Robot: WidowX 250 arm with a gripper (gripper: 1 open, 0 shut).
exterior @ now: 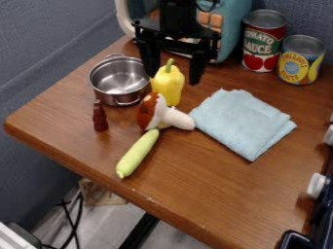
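Note:
My black gripper [173,65] hangs at the back centre, its two fingers spread wide apart above and either side of a yellow pepper [168,86] standing on the table. Below the pepper lie a red-and-white mushroom-like piece [168,117] and a pale yellow-green corn or squash [136,154]. A steel pot [120,88] sits at the left, with a small dark red bottle-like piece [100,117] in front of it. A folded light-blue cloth [243,124] lies to the right.
A tomato sauce can [263,44] and a yellow can [301,63] stand at the back right, beside a teal appliance [227,19]. Bare table [228,195] fills the front right. Dark items with white knobs line the right edge.

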